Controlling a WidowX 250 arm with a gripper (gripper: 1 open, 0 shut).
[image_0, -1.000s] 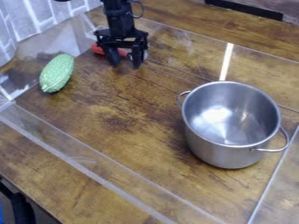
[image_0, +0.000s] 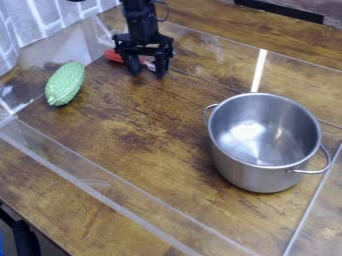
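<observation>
The black gripper (image_0: 144, 64) is low at the back centre of the wooden table, over a red object (image_0: 116, 54) that it largely hides; whether its fingers are shut on it is unclear. A pale green corn-like object (image_0: 64, 83) lies to the left. A large steel pot (image_0: 263, 140) with two handles stands on the right, well apart from the gripper.
The middle and front of the table (image_0: 134, 180) are bare wood. Light strips or edging run along the left and right sides and the back.
The gripper has shifted very slightly at most; the pot and the green object are where they were.
</observation>
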